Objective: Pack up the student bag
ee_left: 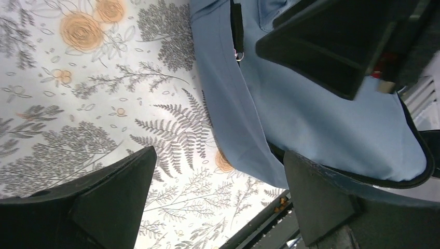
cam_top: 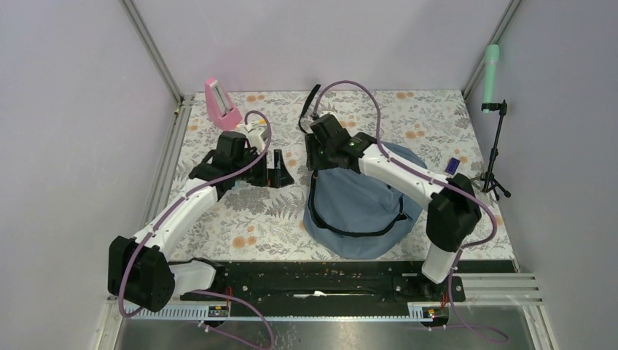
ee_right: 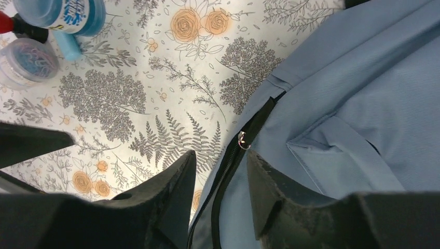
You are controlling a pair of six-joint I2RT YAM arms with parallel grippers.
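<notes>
On the patterned table lies a blue-grey bag [cam_top: 357, 208] with a black zipper track curving along its near and left sides. In the right wrist view, the metal zipper pull [ee_right: 242, 140] sits at the end of the zipper by the bag's left edge. My right gripper [cam_top: 312, 162] is over that corner, its fingers [ee_right: 179, 189] part open on either side of the zipper line below the pull, with no grip on it. My left gripper [cam_top: 280, 169] stands wide open left of the bag, above bare tablecloth, and holds nothing.
At the table's left, partly hidden by my left arm, are a blue bottle [ee_right: 78, 15] and a clear round container [ee_right: 28, 63]. A pink lamp-like object [cam_top: 222, 106] stands back left, a tripod [cam_top: 496, 149] at right. Front left is clear.
</notes>
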